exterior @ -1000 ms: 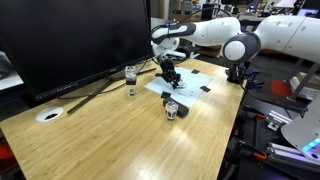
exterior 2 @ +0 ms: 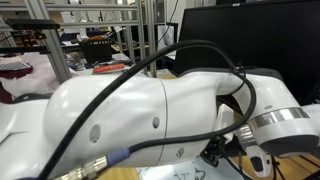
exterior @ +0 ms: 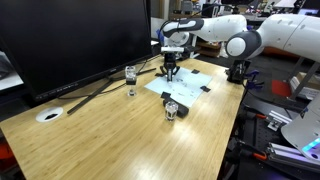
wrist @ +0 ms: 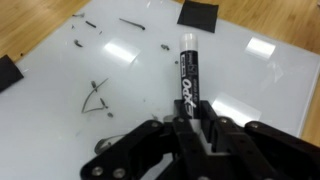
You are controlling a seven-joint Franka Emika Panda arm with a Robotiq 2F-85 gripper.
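A black-and-white marker (wrist: 189, 75), lettered EXPO, juts out from between the fingers of my gripper, which is shut on it. Beneath lies a white board (wrist: 140, 75) bearing short black marks (wrist: 95, 98), with glare spots on its surface. In exterior view 1 the gripper (exterior: 169, 74) is over the far left part of the board (exterior: 205, 92). Whether the marker's tip touches the board cannot be told. The arm (exterior 2: 150, 110) fills much of exterior view 2 and hides most of the board there.
Black pieces (wrist: 198, 15) sit at the board's edges. A dark block (exterior: 176, 105), a light cup-like item (exterior: 171, 112) and an upright light object (exterior: 131, 77) stand nearby. A large black monitor (exterior: 85, 40) backs the table. The table's front left (exterior: 90, 135) is bare.
Over the last second my gripper has moved away from the exterior view 1 camera, toward the far side of the board. The objects on the table look unmoved.
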